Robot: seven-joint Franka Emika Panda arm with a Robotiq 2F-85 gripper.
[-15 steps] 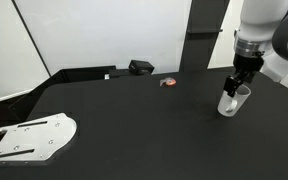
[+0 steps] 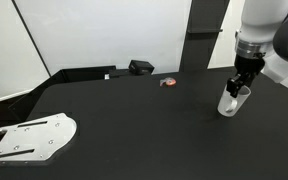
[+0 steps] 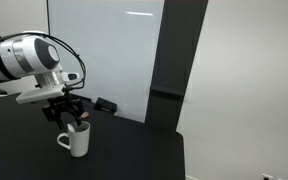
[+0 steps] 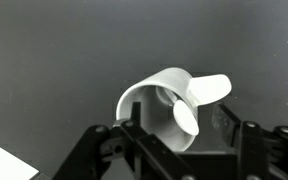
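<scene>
A white mug (image 2: 241, 98) stands upright on the dark table at the right in exterior view 1. In exterior view 2 the same mug (image 3: 80, 142) is at lower left, its handle (image 3: 64, 141) facing left. Looking down in the wrist view, I see into the mug (image 4: 142, 88); a white elongated object (image 4: 186, 118) is inside, and what it is I cannot tell. My gripper is open just above the mug's mouth, its dark fingers apart on either side of the white object. Whether a finger touches the rim is unclear.
A small orange-and-grey item (image 2: 168, 81) and a black box (image 2: 141, 67) lie near the table's back edge. At the left front is a white slotted plate (image 2: 32, 138). The middle of the table (image 2: 134, 115) is clear.
</scene>
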